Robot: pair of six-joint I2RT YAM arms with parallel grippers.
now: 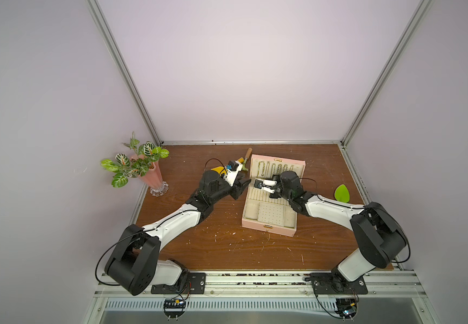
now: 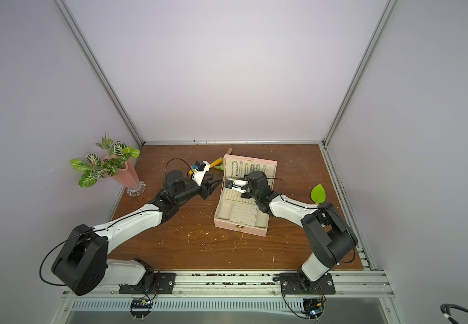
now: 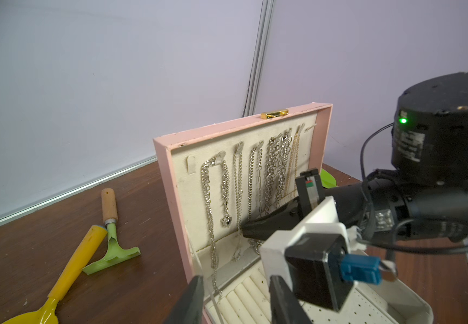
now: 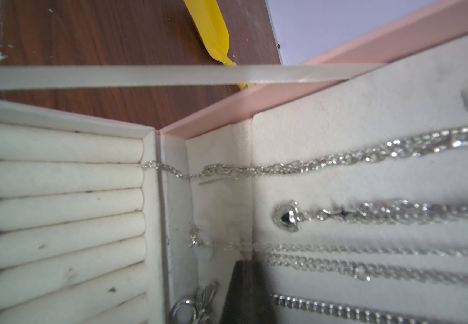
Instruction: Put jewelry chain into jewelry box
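Observation:
The pink jewelry box [image 1: 254,224] stands open, several silver chains [image 3: 207,189] hanging on hooks in its upright lid [image 3: 188,199]. One chain [image 4: 174,170] trails from the lid toward the ring rolls [image 4: 61,178]. My right gripper is inside the box at the lower lid, near the hinge; it is shut, with no chain clearly between its dark fingertips. My left gripper is just left of the box, its fingers apart and empty, facing the lid.
A yellow scoop [image 3: 72,264] and green rake [image 3: 112,253] lie behind the left arm. A potted plant [image 1: 150,175] stands at the left, a green leaf-shaped thing [image 1: 341,192] at the right. The front table is clear apart from small scraps.

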